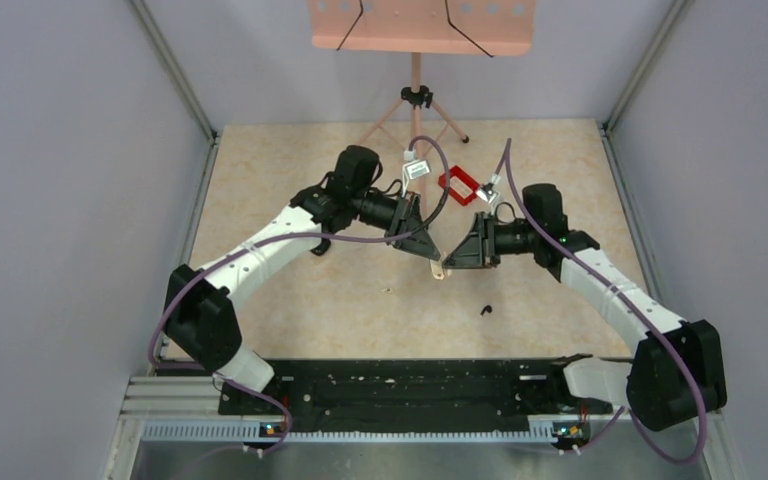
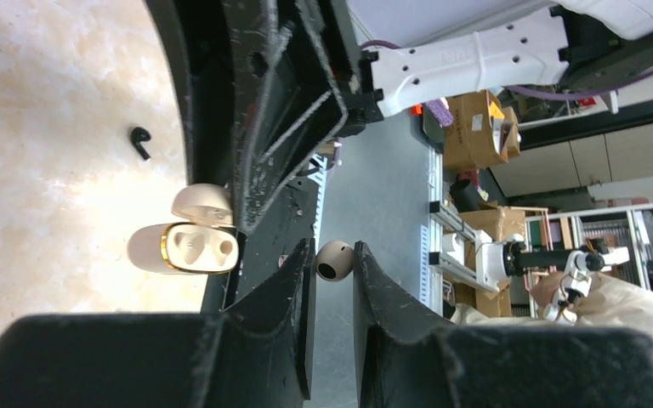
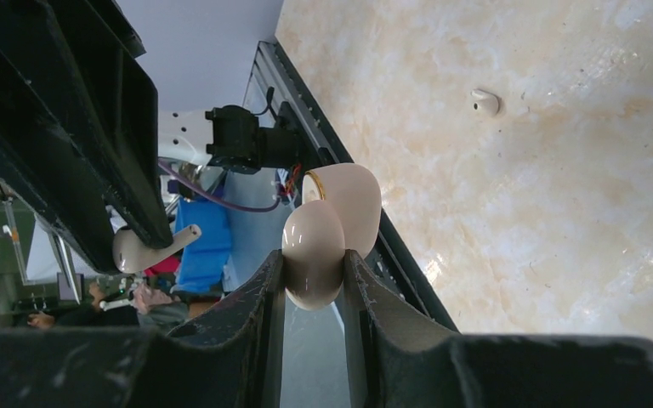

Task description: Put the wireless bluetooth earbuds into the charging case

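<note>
The open charging case (image 2: pixel 178 248), cream with a gold rim, shows two empty hollows in the left wrist view. Its raised lid (image 2: pixel 202 204) sits by the right gripper's fingertips. My right gripper is shut on the case. One white earbud (image 2: pixel 334 262) is pinched between the tips of my left gripper. From the right wrist, that same earbud (image 3: pixel 140 251) shows its stem sticking out, apart from the case. A second earbud (image 3: pixel 486 103) lies loose on the table. In the top view both grippers meet near the table's middle, above it.
A small black curled piece (image 1: pixel 487 310) rests on the table in front of the right gripper. Farther back is a red tray (image 1: pixel 458 186), close to the pink stand's legs. A dark object (image 1: pixel 321 246) is partly covered by the left arm.
</note>
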